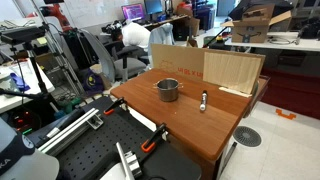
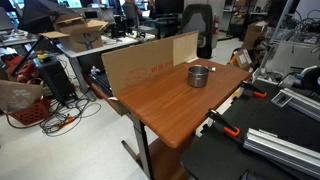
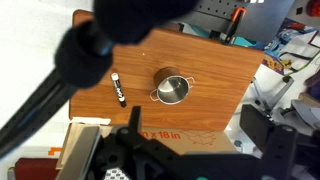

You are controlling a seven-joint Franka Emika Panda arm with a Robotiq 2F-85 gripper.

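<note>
A small metal pot (image 3: 171, 86) with two side handles stands on the wooden table (image 3: 215, 62). It shows as a grey pot (image 1: 168, 90) mid-table in exterior view 1 and as a round pot (image 2: 198, 76) in exterior view 2. A black-and-white marker (image 3: 118, 90) lies on the wood to one side, seen as a small marker (image 1: 203, 101) in exterior view 1. My gripper is open, its dark fingers spread wide. Nothing is between them; the pot is on the table below, apart from the fingers.
Upright cardboard panels (image 2: 150, 71) line one long edge of the table. A black surface with metal rails (image 1: 76, 130) and orange-handled clamps (image 1: 155, 137) adjoins the other side. Bare wood surrounds the pot. Cardboard boxes (image 1: 262, 22) sit on a table behind.
</note>
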